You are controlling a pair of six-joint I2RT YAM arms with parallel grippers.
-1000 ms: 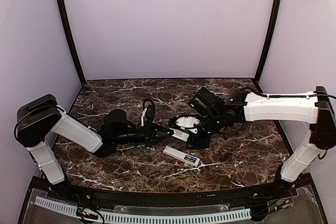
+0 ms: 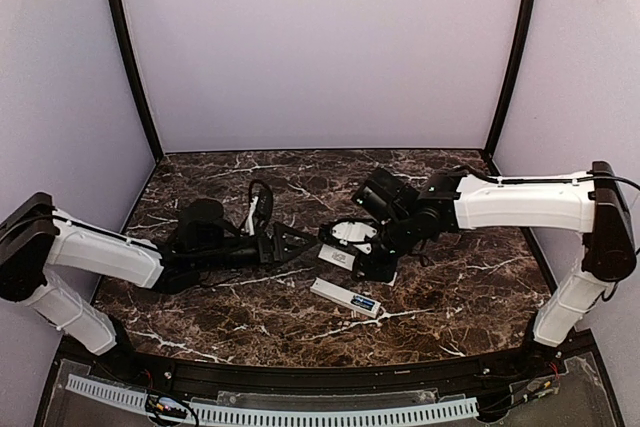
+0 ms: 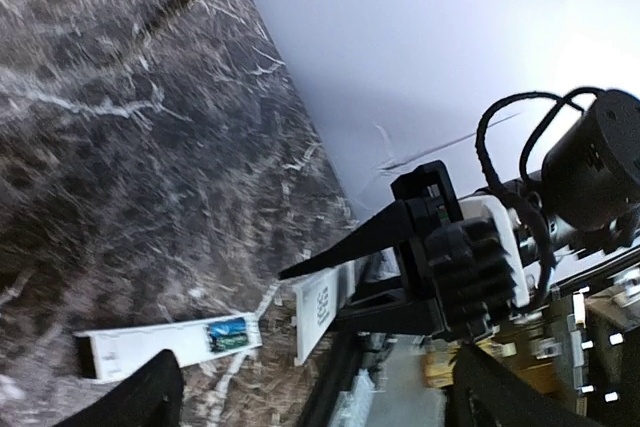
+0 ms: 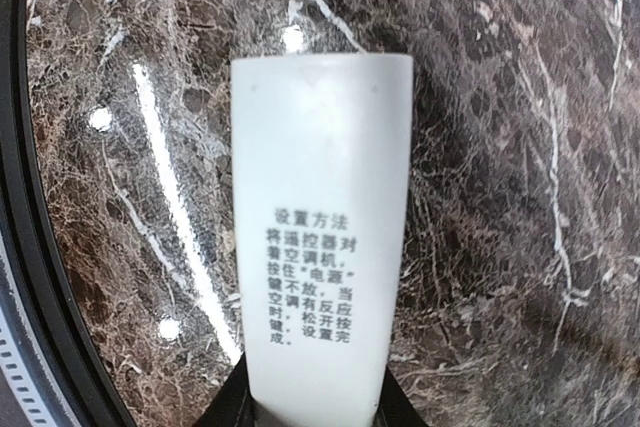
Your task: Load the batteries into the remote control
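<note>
A white piece with printed setup text (image 4: 320, 137), seemingly part of the remote, is held in my right gripper above the table; in the right wrist view it fills the centre. On the table below lies a long white case (image 2: 338, 292) with batteries in an open compartment at one end, also low in the left wrist view (image 3: 165, 346). My left gripper (image 2: 292, 246) is open, just left of the held piece, with its fingertips blurred along the bottom of the left wrist view and nothing seen between them.
The dark marble table (image 2: 230, 327) is clear at the back and along the front left. Pale walls (image 2: 320, 47) enclose it at the back and sides, and a dark rail runs along its front edge.
My left gripper has drawn back to the left, away from the held white piece. My right gripper has shifted only slightly; the case on the table has not moved.
</note>
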